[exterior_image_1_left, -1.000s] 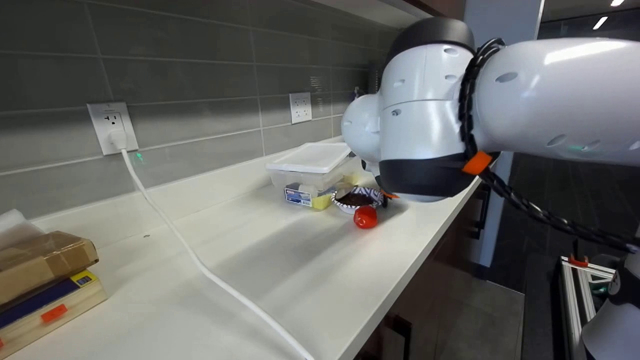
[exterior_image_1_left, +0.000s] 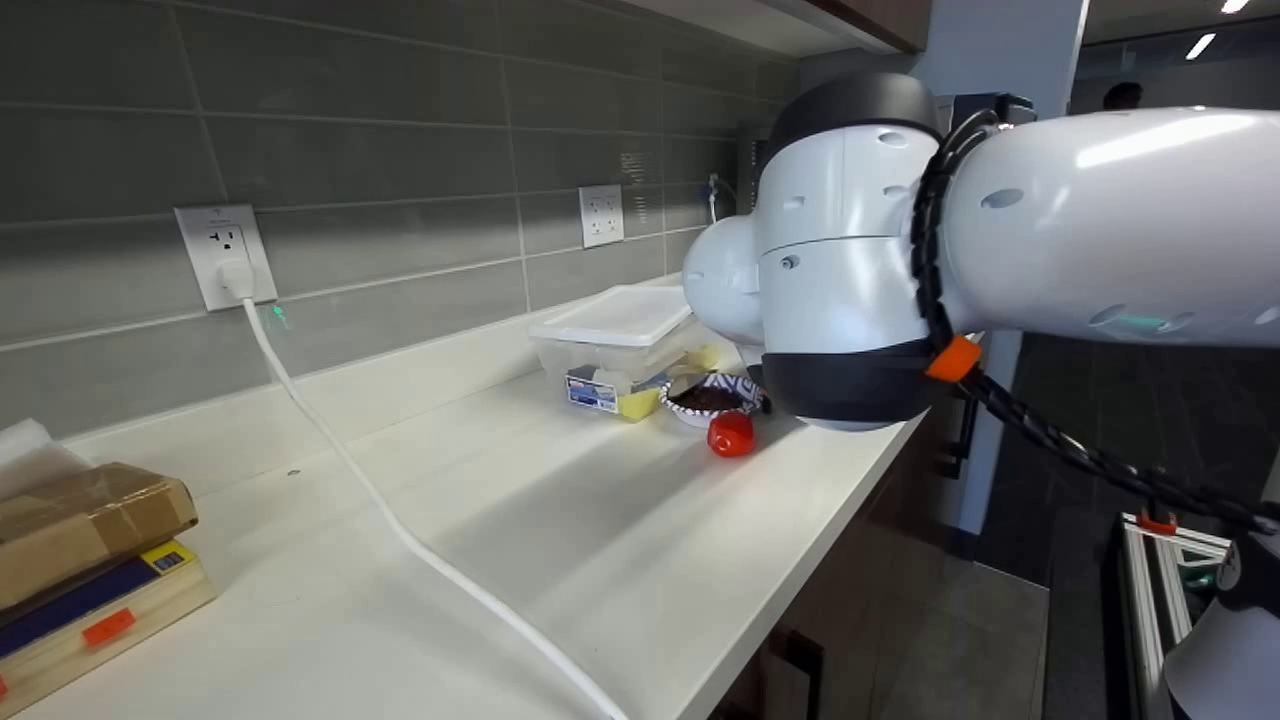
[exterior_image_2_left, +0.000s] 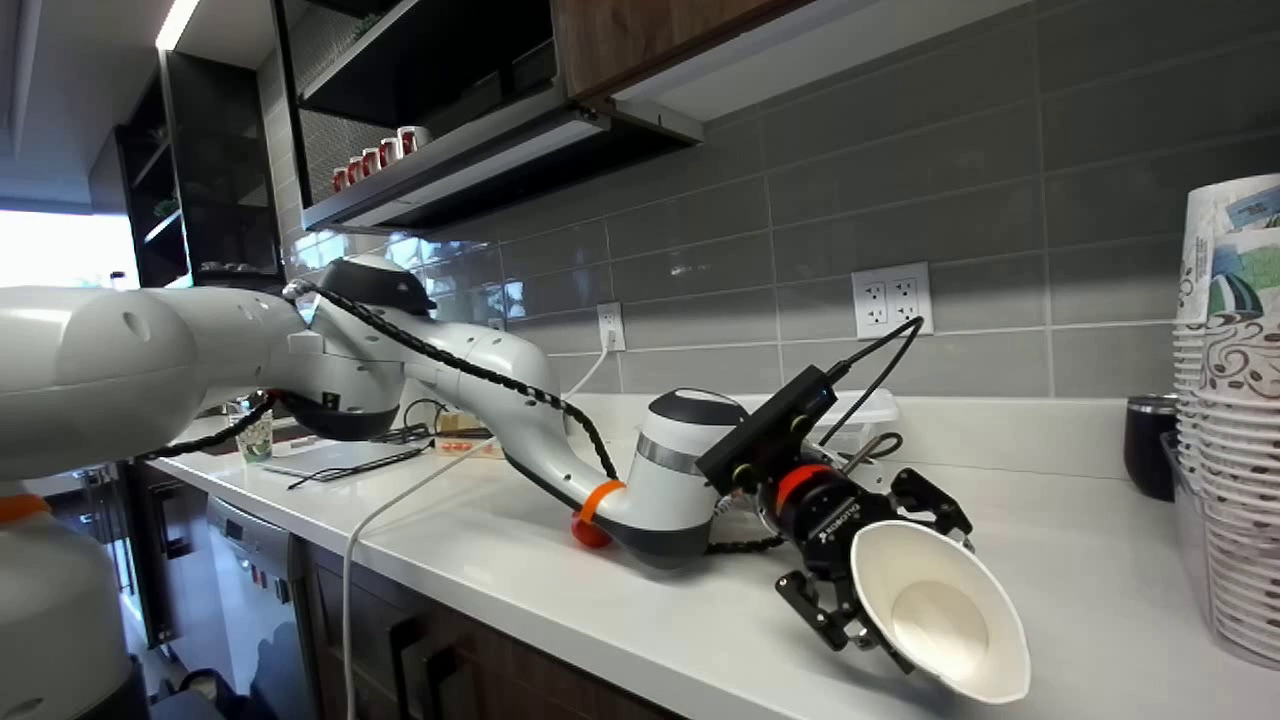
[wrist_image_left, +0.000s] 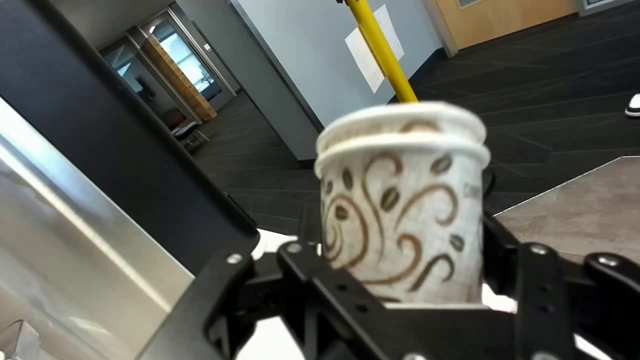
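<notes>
A paper cup (wrist_image_left: 403, 216) with brown swirls and coffee beans fills the middle of the wrist view. Its rim looks doubled there. In exterior view 2 the white cup (exterior_image_2_left: 942, 618) is tipped, its empty mouth towards the camera, low over the counter. Whether its side touches the counter cannot be told. My gripper (exterior_image_2_left: 885, 586) is behind and around the cup's base, with linkages spread to both sides. Black fingers (wrist_image_left: 309, 264) flank the cup in the wrist view. The cup hides the fingertips, so their grip on it is unclear.
A tall stack of similar cups (exterior_image_2_left: 1242, 480) stands at the counter's right, beside a dark tumbler (exterior_image_2_left: 1149, 446). A red object (exterior_image_1_left: 731, 434), a patterned bowl (exterior_image_1_left: 708, 415) and a lidded clear box (exterior_image_1_left: 612, 348) lie near the arm. A white cable (exterior_image_1_left: 396, 528) crosses the counter (exterior_image_1_left: 480, 480).
In exterior view 1 the arm has come down a little, and its cable sits lower. The red object, bowl and box have stayed put.
</notes>
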